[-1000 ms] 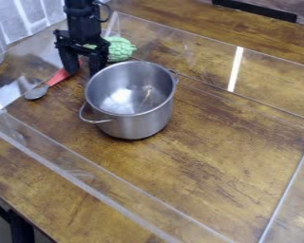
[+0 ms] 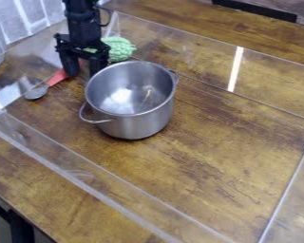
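A dark gripper [image 2: 81,59] hangs low at the upper left, just behind a large steel pot [image 2: 129,99]. Near its tips lies a ladle or spoon [image 2: 37,91] with a red handle [image 2: 56,78], reaching toward the gripper. The fingers are open and not shut on anything. A green bumpy cloth or toy [image 2: 119,47] sits behind the gripper, partly hidden.
The wooden table [image 2: 224,142] is clear to the right of the pot and in front of it. Clear walls or strips edge the work area, with a pale crumpled surface at the far left.
The gripper has shifted very slightly; the pot, ladle and green thing appear unmoved.
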